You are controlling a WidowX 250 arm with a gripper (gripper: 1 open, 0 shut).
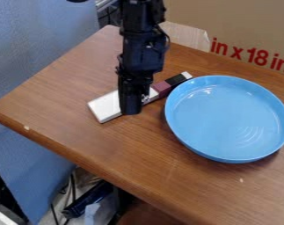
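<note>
My black gripper (131, 100) points straight down over a long, flat bar that lies diagonally on the wooden table, with a white section (105, 108) at the near-left end and a dark maroon section (163, 88) toward the upper right. Its fingertips are low, at the bar's middle; whether they are open or closed on it is hidden by the gripper body. A light blue plate (226, 119) lies to the right of the bar, close beside it.
The wooden table (61, 97) is clear on the left and in front. A cardboard box (238, 35) with red print stands behind. The table edge runs along the lower left, with cables and clutter beyond.
</note>
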